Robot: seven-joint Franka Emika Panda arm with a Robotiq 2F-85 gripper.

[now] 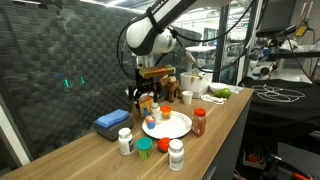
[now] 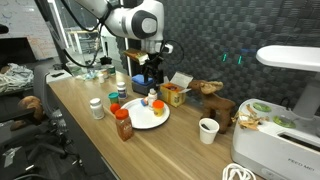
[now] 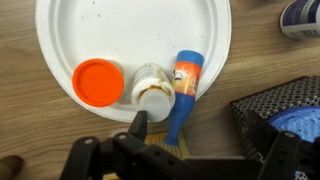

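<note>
My gripper stands open, its dark fingers apart above the plate's edge. Between and beyond them in the wrist view are a small blue bottle (image 3: 187,80) with an orange label and a white-capped bottle (image 3: 153,97). An orange lid (image 3: 97,82) sits left of these, on the white plate (image 3: 130,20). In exterior view 1 the gripper (image 1: 142,90) is over the area of the cardboard box (image 1: 146,104), partly covering it. Whether the fingers touch anything cannot be told.
A dark box with a blue top (image 1: 113,118) stands near the wall. White jars (image 1: 125,141), a green-topped jar (image 1: 144,147) and a red jar (image 1: 199,122) stand around the plate. A brown toy animal (image 2: 213,102) and a white mug (image 2: 208,130) stand farther along the counter.
</note>
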